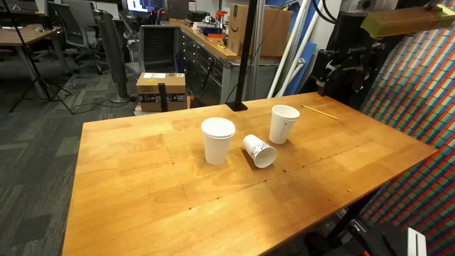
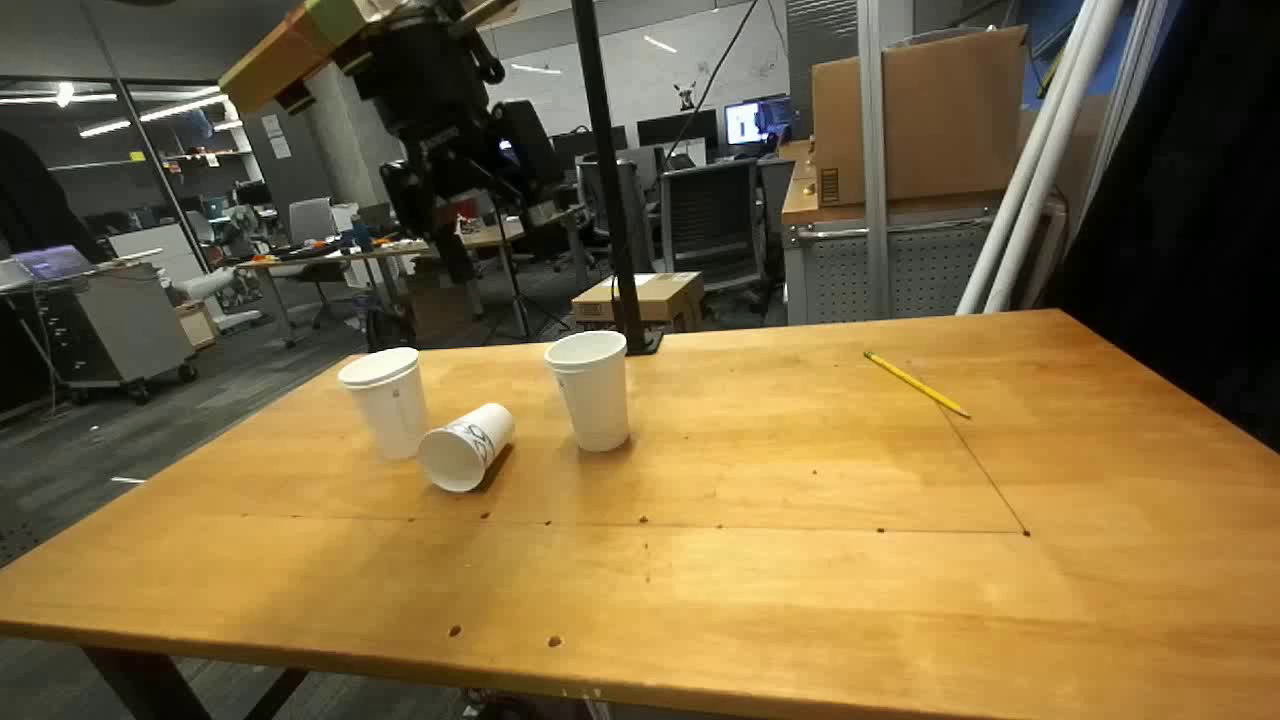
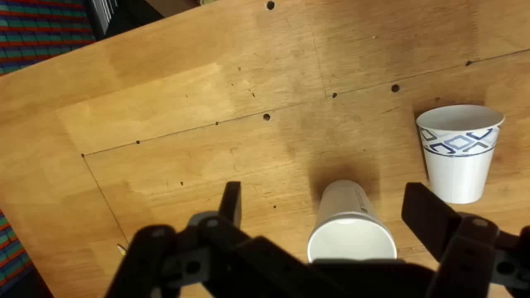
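Two white paper cups stand upright: an open one [image 1: 281,127] and one that looks lidded [image 1: 217,147]. Between them a smaller cup [image 1: 258,151] with a blue diamond band lies on its side. In the wrist view the open upright cup [image 3: 350,233] appears below, between the spread fingers, and the patterned cup [image 3: 460,169] lies to its right. My gripper is open, empty, and well above the table, as exterior view 2 shows by the gripper [image 2: 450,234] hanging high over the far left side. The lidded cup is out of the wrist view.
A yellow pencil [image 2: 917,384] lies apart from the cups on the wooden table [image 2: 768,600]. A black post [image 1: 245,55] rises at the table's back edge. The table's front half is clear. Cardboard boxes [image 1: 162,91] sit beyond the table.
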